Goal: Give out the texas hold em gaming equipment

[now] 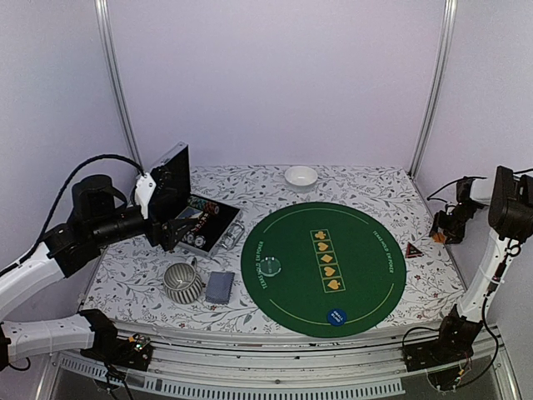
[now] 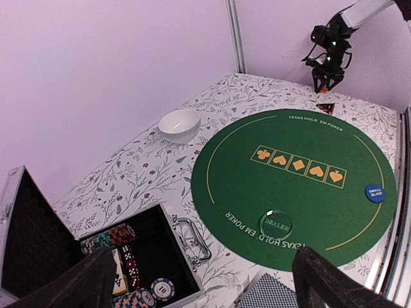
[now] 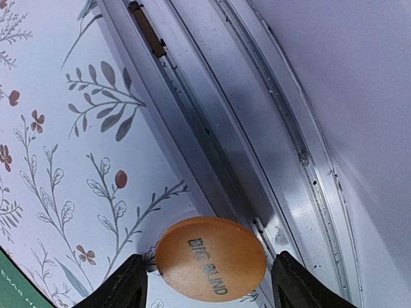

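Observation:
An orange BIG BLIND button (image 3: 210, 256) lies at the table's right edge, between the fingertips of my right gripper (image 1: 439, 235), which is part open around it. A green poker mat (image 1: 366, 250) carries a blue SMALL BLIND button (image 1: 336, 317) and a clear DEALER button (image 1: 269, 267). An open chip case (image 1: 229, 237) holds chips and cards at the left. My left gripper hangs open above the case's area, with nothing between its fingers.
A white bowl (image 1: 301, 175) stands at the back. A striped pot (image 1: 182, 283) and a grey cloth item (image 1: 219, 287) sit front left. A dark triangular piece (image 1: 413, 251) lies beside the mat's right side.

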